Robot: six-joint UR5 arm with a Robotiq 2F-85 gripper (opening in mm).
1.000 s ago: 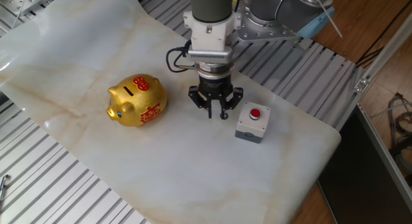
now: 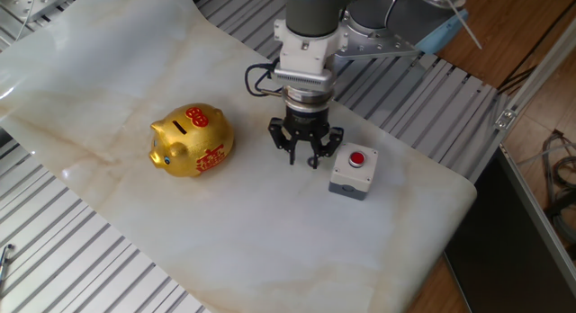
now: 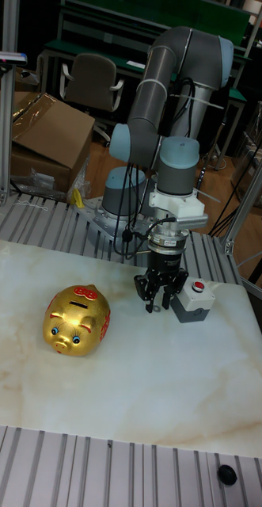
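Note:
My gripper [image 2: 302, 160] points down over the marbled sheet, its two black fingers apart. Close by the right fingertip is a small dark round spot [image 2: 313, 161]; in the other exterior view a small greyish round thing [image 3: 157, 308] shows between the fingertips. I cannot tell whether it lies on the sheet or touches a finger. A golden piggy bank [image 2: 193, 140] with a slot in its back and red markings stands to the gripper's left in both views. Just right of the gripper sits a white-and-grey box [image 2: 353, 176] with a red button [image 2: 357, 158] on top.
The marbled sheet [image 2: 252, 241] is clear in front of the gripper and between it and the piggy bank. Slatted metal table [image 2: 81, 250] shows around the sheet. A black round knob [image 3: 227, 474] lies near the front edge.
Over the last second the arm has shifted slightly to the right in exterior view 2, towards the button box. The piggy bank and box have stayed put.

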